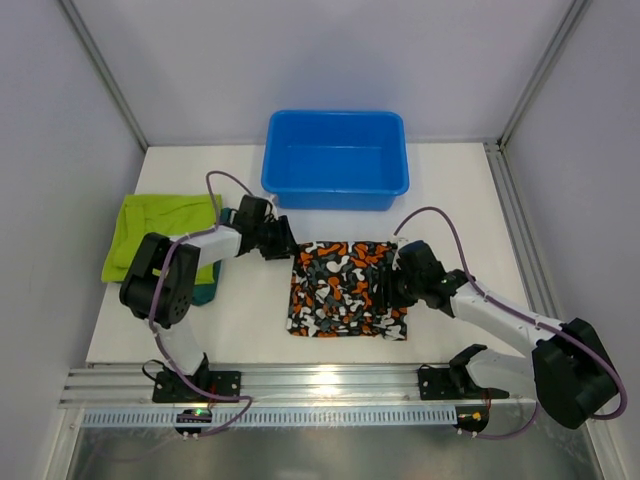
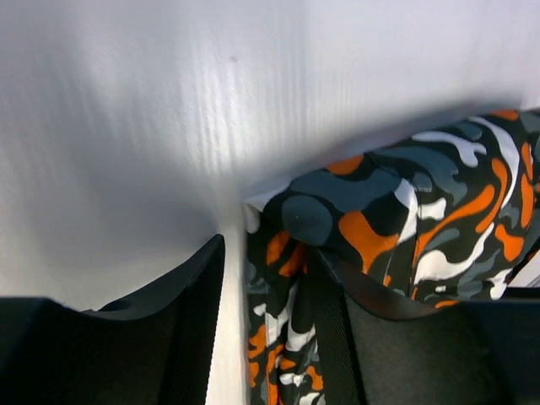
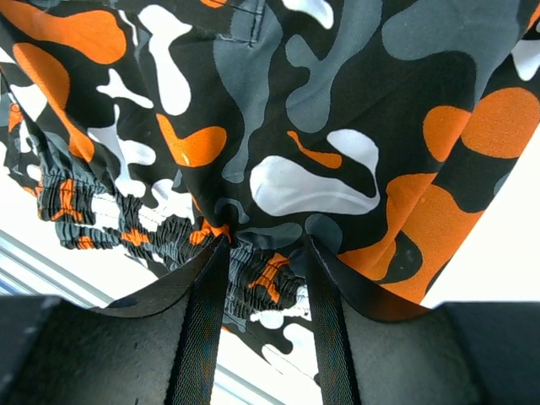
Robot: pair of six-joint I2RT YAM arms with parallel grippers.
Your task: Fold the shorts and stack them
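Camouflage shorts (image 1: 340,290) in black, orange, white and grey lie flattened mid-table. My left gripper (image 1: 285,245) is at their upper-left corner; in the left wrist view its part-open fingers (image 2: 186,329) straddle the edge, one dark tip against the fabric (image 2: 439,219). My right gripper (image 1: 390,285) is over the right side; in the right wrist view its fingertips (image 3: 194,329) are apart at a gathered waistband (image 3: 261,270), some fabric between them. Whether either grips cloth is unclear.
A blue bin (image 1: 335,160) stands at the back. A folded green cloth (image 1: 145,230) lies on the left with a teal item (image 1: 205,292) beneath. Bare white table surrounds the shorts, with the metal front edge below.
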